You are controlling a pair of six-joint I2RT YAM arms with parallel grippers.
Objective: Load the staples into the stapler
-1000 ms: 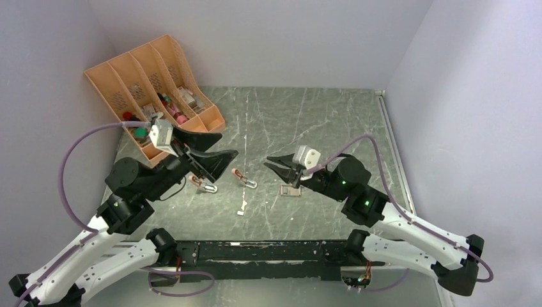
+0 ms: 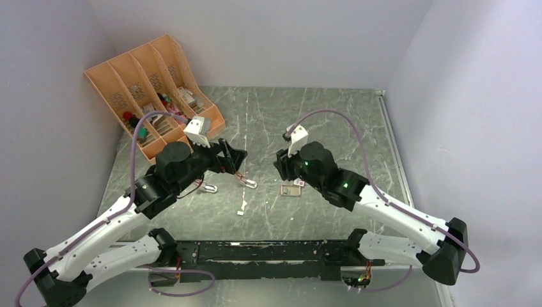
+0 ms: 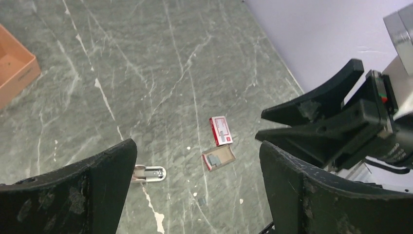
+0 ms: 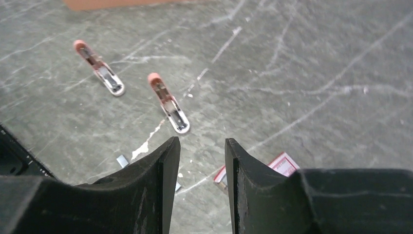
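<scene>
Two pink-and-silver staplers lie on the marbled table, the left stapler (image 4: 101,68) and the right stapler (image 4: 169,105). A red-and-white staple box (image 3: 221,130) lies beside an open tan tray (image 3: 219,157) with grey staples in it. My left gripper hangs above the table with its fingers wide apart, nothing between them. My right gripper is also raised, its fingers a little apart with only table, the tray's red-edged end and a small grey piece showing between them; it partly covers the box and the tray in the right wrist view.
An orange compartment organizer (image 2: 156,96) with various items stands at the back left. A small pale piece (image 4: 122,161) lies on the table in front of the staplers. The table's back right is clear; walls rise at the sides.
Both arms have swung their grippers: the left moved slightly right, the right sank and turned to point more downward. The right fingers have come closer together. The staplers stay put.
</scene>
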